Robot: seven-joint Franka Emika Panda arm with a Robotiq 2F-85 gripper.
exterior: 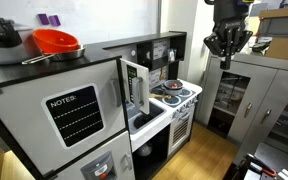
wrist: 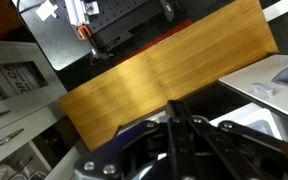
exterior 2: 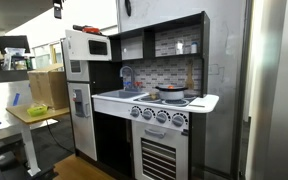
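High above the floor, to the right of the toy kitchen (exterior: pixel 79 110), hangs my gripper (exterior: pixel 225 64). It is shut, with nothing showing between its fingers. In the wrist view the gripper points down, over wooden floor and the kitchen's edge. The upper white cabinet door (exterior: pixel 137 87) stands ajar, well away from the gripper to its left. A pan (exterior: pixel 173 86) rests on the stove, and in the second exterior view an orange-and-dark pot (exterior 2: pixel 171 92) sits there.
A red bowl (exterior: pixel 56 41) and a silver metal pan lie on top of the cabinet. Grey cabinets (exterior: pixel 229 98) stand behind the arm. The wooden floor (exterior: pixel 202 160) beside the kitchen is largely clear. A sink (exterior: pixel 138 121) lies beyond the door.
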